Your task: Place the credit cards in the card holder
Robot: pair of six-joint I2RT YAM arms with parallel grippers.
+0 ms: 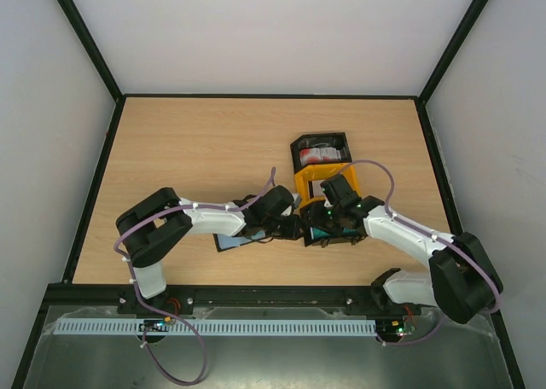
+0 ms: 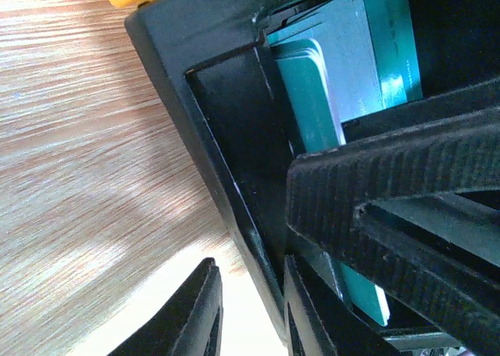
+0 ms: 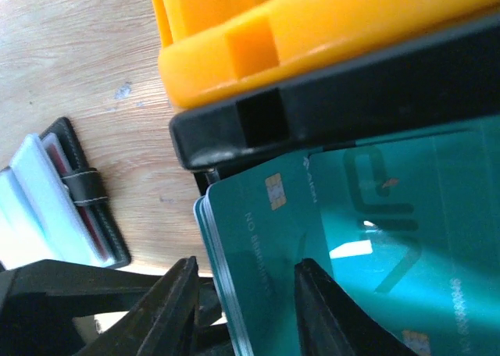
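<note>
Teal credit cards [image 3: 258, 239] lie in the lower black tray [image 3: 344, 83]; a small stack of them leans up at its left end. Around that stack's edge, my right gripper stands part open, one finger on either side, not closed on it. My left gripper is shut on the tray's black end wall [image 2: 234, 192], which passes between its fingers. In the left wrist view, part of the right gripper's dark finger [image 2: 391, 176] covers some cards. The card holder [image 1: 232, 241], black with clear sleeves, lies on the table behind the left gripper, partly hidden by it.
A yellow tray [image 1: 307, 181] adjoins the lower black tray. Beyond it sits another black tray [image 1: 296, 154] holding red and white cards [image 1: 321, 155]. The table's left and far areas are clear. Both grippers are close together at the lower tray.
</note>
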